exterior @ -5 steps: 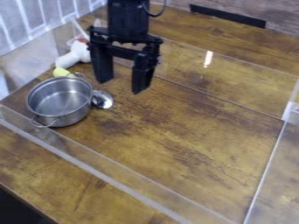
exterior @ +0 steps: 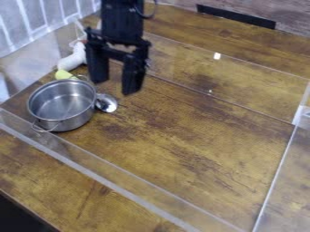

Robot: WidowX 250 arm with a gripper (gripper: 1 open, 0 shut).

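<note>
My gripper (exterior: 115, 71) is a dark, slightly blurred shape over the upper middle-left of the camera view, above and behind the steel pot; its two fingers are spread apart. The steel pot (exterior: 61, 105) stands at the left on the wooden table (exterior: 194, 154). A shiny metal utensil (exterior: 105, 103) lies just right of the pot, and a yellow-green item (exterior: 63, 75) sits behind it, next to a white object (exterior: 72, 56) partly hidden by the arm.
Clear plastic walls edge the work area at the front, right and back left. The middle and right of the table are bare, apart from a small white mark near the back.
Over the last second my arm has shifted left. It looks slightly higher and more blurred now than in the frame before. The pot and other items have not visibly moved.
</note>
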